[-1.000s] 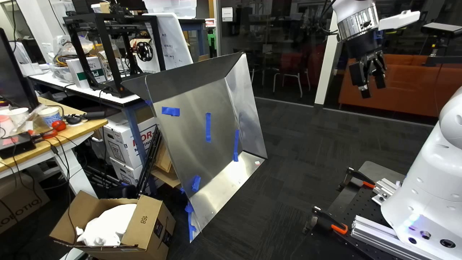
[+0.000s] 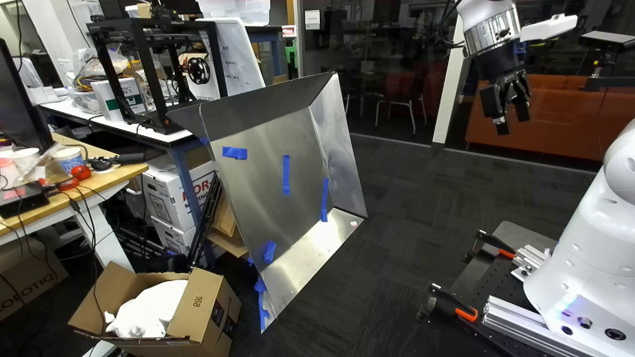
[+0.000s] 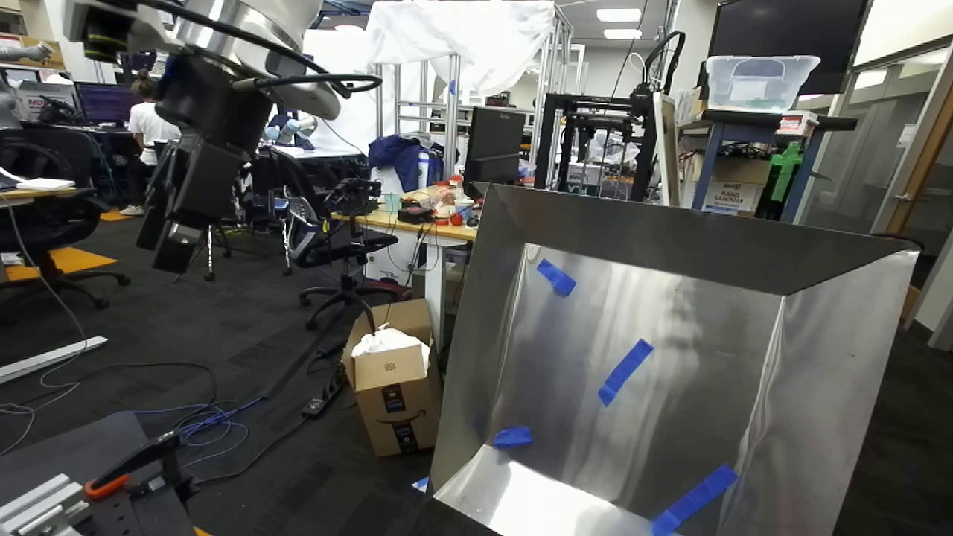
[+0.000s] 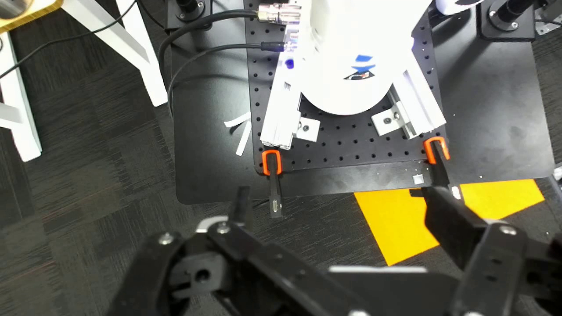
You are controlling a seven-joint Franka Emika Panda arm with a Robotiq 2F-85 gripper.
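My gripper is open, its black fingers (image 4: 242, 208) wide apart and nothing held between them. In exterior view 1 the gripper (image 2: 512, 119) hangs high at the upper right, well clear of the floor and of the metal tray. The big metal tray (image 2: 262, 178) stands tilted in the middle, with its open face towards the robot. Strips of blue tape (image 2: 286, 175) are stuck on its inner faces. In exterior view 2 the tray (image 3: 697, 295) fills the lower right, and the gripper is at the upper left.
Black clamps (image 4: 275, 189) with orange parts grip the front edge of the base plate (image 4: 210, 174). A cardboard box (image 2: 205, 309) holding white cloth sits on the floor beside the tray. A cluttered wooden desk (image 2: 122, 172) stands at the left. Dark carpet lies open between tray and robot base.
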